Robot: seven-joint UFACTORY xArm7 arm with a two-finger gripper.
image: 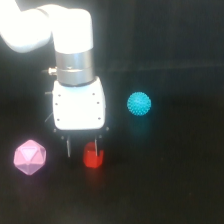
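Observation:
My gripper (83,148) points down from the white arm (79,105), its two thin fingers spread apart. Just below and to the right of its middle sits a small red block (92,158) on the dark surface. The right finger overlaps the block's upper part in this view; whether they touch I cannot tell. Nothing appears gripped. To the left lies a pink many-faced ball (30,157), clear of the fingers. A blue knobbly ball (139,103) stands farther back on the right.
The black surface (165,175) is otherwise bare across the right and the front. The pink ball is the closest neighbour on the gripper's left side.

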